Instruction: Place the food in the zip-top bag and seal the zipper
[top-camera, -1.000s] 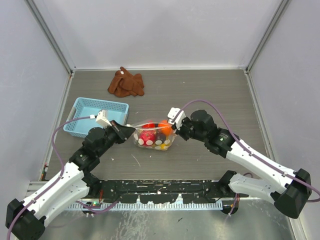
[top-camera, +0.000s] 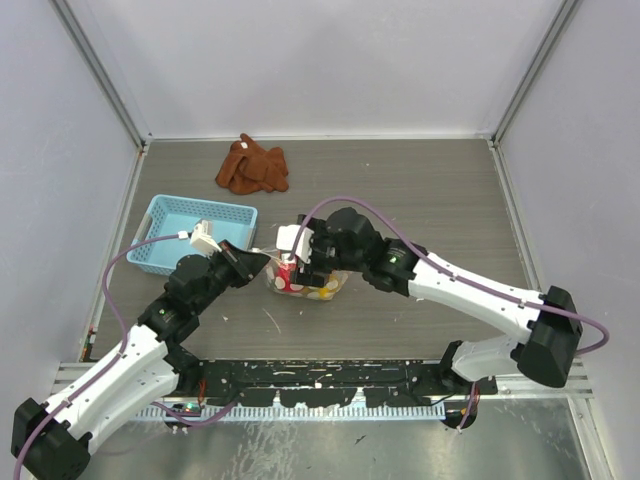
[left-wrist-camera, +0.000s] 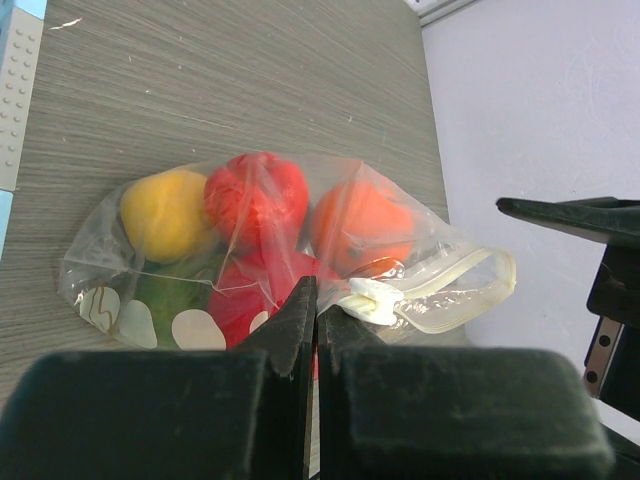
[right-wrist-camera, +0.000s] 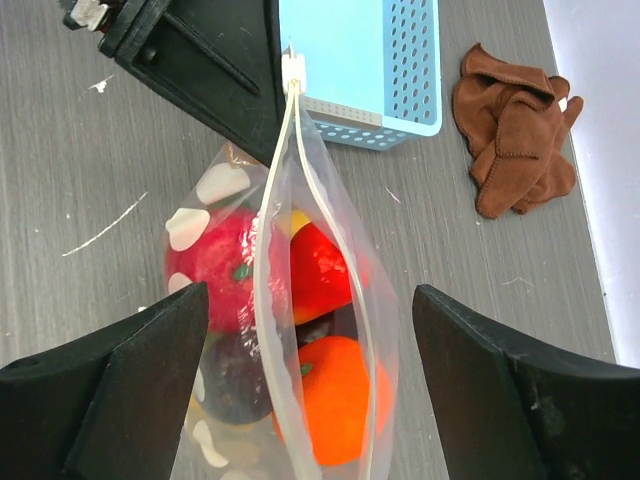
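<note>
The clear zip top bag (right-wrist-camera: 385, 290) lies on the table with food inside: a red item (right-wrist-camera: 215, 265), an orange one (right-wrist-camera: 335, 400), a dark purple one (right-wrist-camera: 235, 378) and a yellow one (left-wrist-camera: 165, 215). Its two zipper strips run from one corner and stand apart along the mouth. My left gripper (top-camera: 266, 256) is shut on the bag's zipper corner, pinching it thinly. Above the bag mouth, my right gripper is open, its fingers (right-wrist-camera: 130, 380) on either side of the bag and nothing gripped. From the top, the right arm covers much of the bag.
A light blue basket (top-camera: 250, 214) stands left of the bag, behind the left arm. A brown cloth piece (top-camera: 252, 166) lies at the back. The table (top-camera: 440, 200) is clear to the right.
My right gripper has let go of the bag's right end and moved left over the bag, toward the left gripper. The left arm has stayed still.
</note>
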